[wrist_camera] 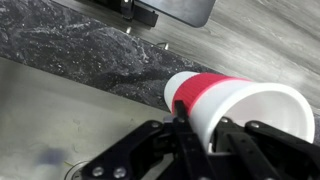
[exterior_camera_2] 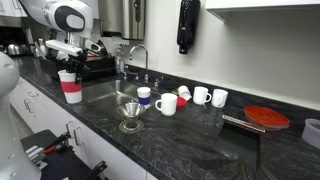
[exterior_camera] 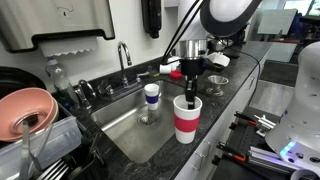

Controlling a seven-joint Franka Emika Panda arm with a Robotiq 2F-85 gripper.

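Observation:
A tall white cup with a broad red band [exterior_camera: 187, 123] is upright at the front strip of counter beside the sink; whether its base rests there is hard to tell. My gripper [exterior_camera: 191, 99] points down at its rim. Seen from the wrist, the cup [wrist_camera: 262, 108] fills the right side with its mouth towards the camera. My dark gripper overlaps the near rim, and one finger lies against the red side. How far the fingers are apart, and whether they grip the wall, does not show. In the second exterior view the cup [exterior_camera_2: 71, 88] is at far left.
The steel sink [exterior_camera: 135, 130] lies beside the cup, with a white and blue cup [exterior_camera: 152, 96] at its far side. A metal bowl [exterior_camera_2: 131, 116] and several mugs, one a white mug [exterior_camera_2: 168, 104], stand along the counter. A dish rack with bowls [exterior_camera: 28, 108] is at left.

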